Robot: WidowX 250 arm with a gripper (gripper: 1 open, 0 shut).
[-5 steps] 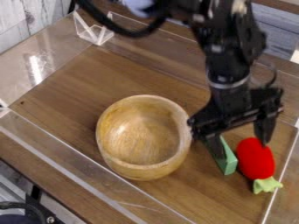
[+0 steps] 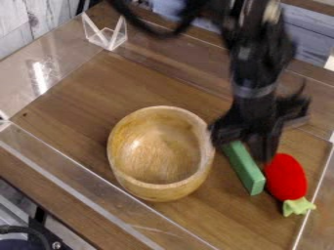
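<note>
My black gripper (image 2: 245, 132) hangs blurred over the right half of the table, above a green block (image 2: 247, 171); whether anything is between its fingers cannot be made out. A wooden bowl (image 2: 150, 156) sits left of the block. A red plush object (image 2: 286, 178) with a pale green end lies right of the block.
A clear wire-like stand (image 2: 105, 32) is at the back left. The wooden table (image 2: 92, 98) is otherwise bare behind and left of the bowl. Transparent rails run along its edges.
The gripper has risen from low over the green block and red object, uncovering more of both. The bowl is in the same place.
</note>
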